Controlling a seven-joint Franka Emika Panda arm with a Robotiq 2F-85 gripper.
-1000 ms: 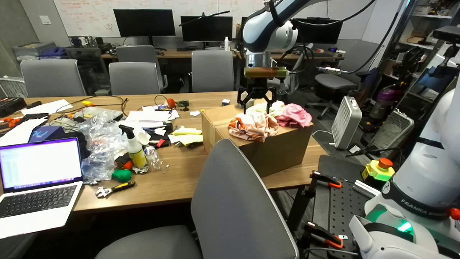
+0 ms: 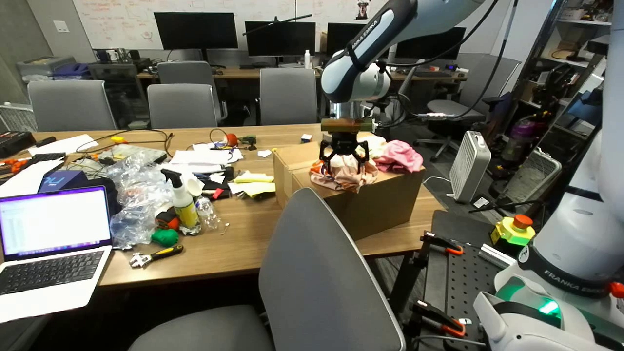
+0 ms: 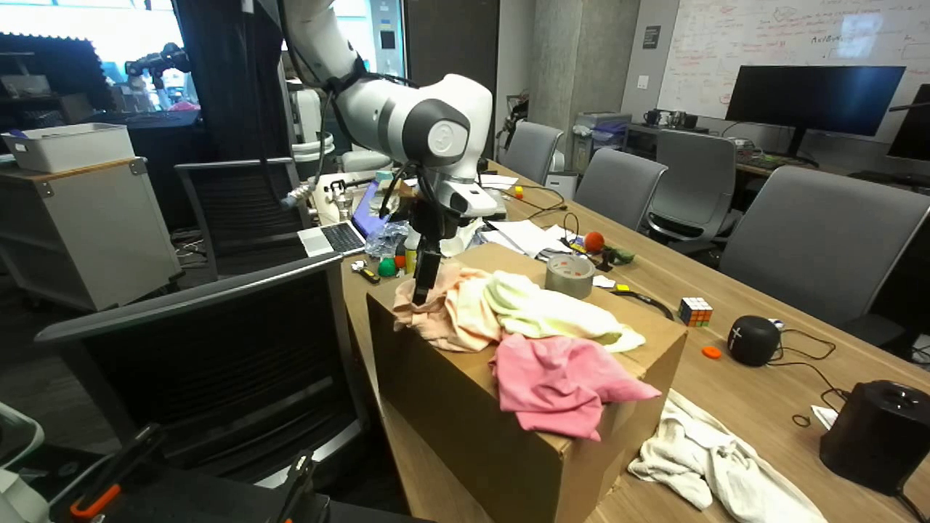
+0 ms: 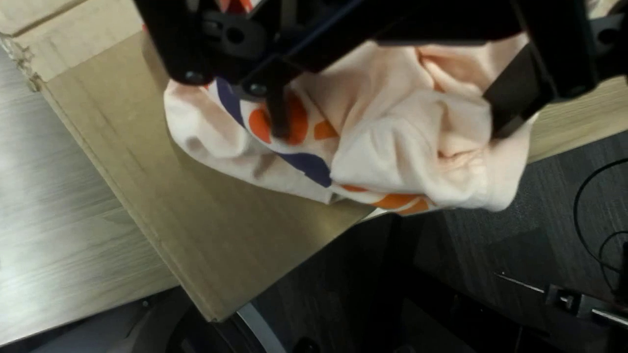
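Observation:
A peach cloth with orange and purple print (image 4: 406, 141) lies crumpled on the cardboard box (image 2: 374, 210), partly hanging over its edge in the wrist view. My gripper (image 2: 345, 168) is open and pointing down, its fingers spread at the peach cloth. One finger (image 4: 518, 97) overlaps the right part of the cloth in the wrist view; whether it touches is hard to tell. Beside the peach cloth on the box are a pale yellow cloth (image 3: 558, 309) and a pink cloth (image 3: 567, 383).
A roll of tape (image 3: 569, 275) stands on the box behind the cloths. On the table by the box lies a white cloth (image 3: 724, 466). A grey chair (image 2: 327, 263) stands close in front of the box. Clutter, including a spray bottle (image 2: 185, 204), covers the table's left.
The gripper has come down and slightly left, from above the cloths to the peach cloth. Its fingers are still spread, and the cloths look unmoved.

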